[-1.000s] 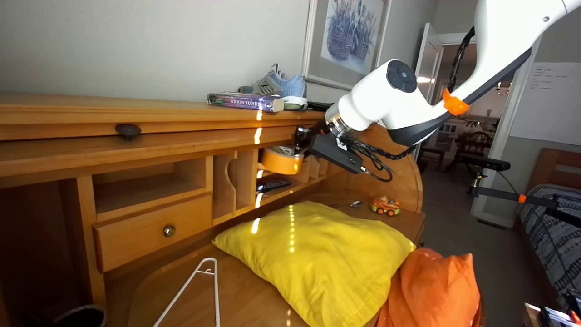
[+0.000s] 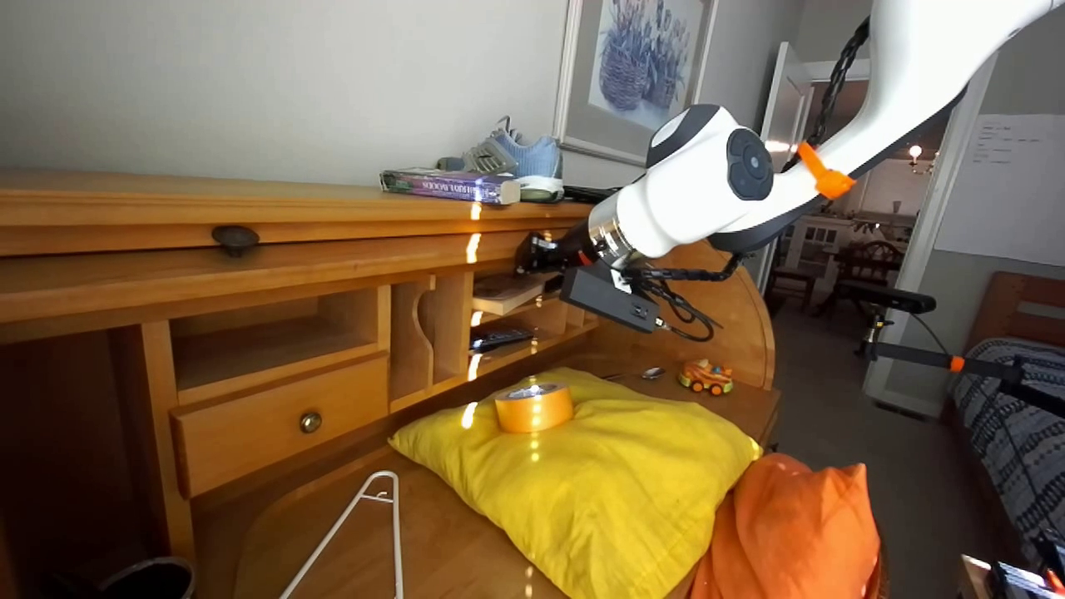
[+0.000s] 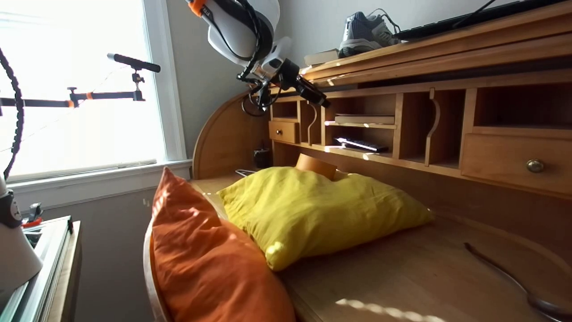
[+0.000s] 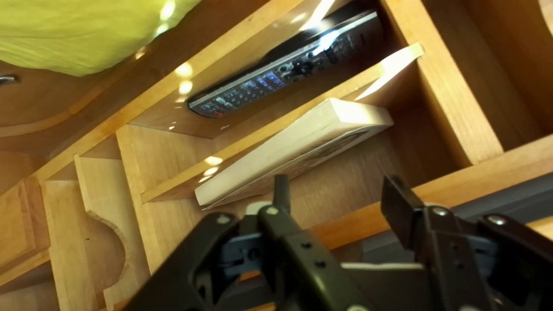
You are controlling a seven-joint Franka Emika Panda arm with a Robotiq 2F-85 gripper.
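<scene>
A wide roll of orange-yellow tape [image 2: 534, 408] rests on the yellow pillow [image 2: 599, 469], near its back edge. In exterior view 2 the pillow partly hides the tape roll [image 3: 316, 165]. My gripper is up in front of the desk's cubbies, above and behind the tape, with its fingers apart and nothing held between them. Beyond the fingers, the wrist view shows a pale book [image 4: 290, 150] lying on a cubby shelf. On the level below it is a dark remote control [image 4: 285, 72].
An orange pillow [image 2: 799, 529] lies at the desk's right edge, and a white hanger [image 2: 394, 529] on the left. A toy car [image 2: 705, 378] sits behind the yellow pillow. Overhead, the desk's top ledge holds a book [image 2: 449, 185] and a shoe [image 2: 539, 160].
The tape roll was hanging from my gripper in front of the cubbies; it is now down on the yellow pillow. My gripper has opened and shifted slightly left in exterior view 1.
</scene>
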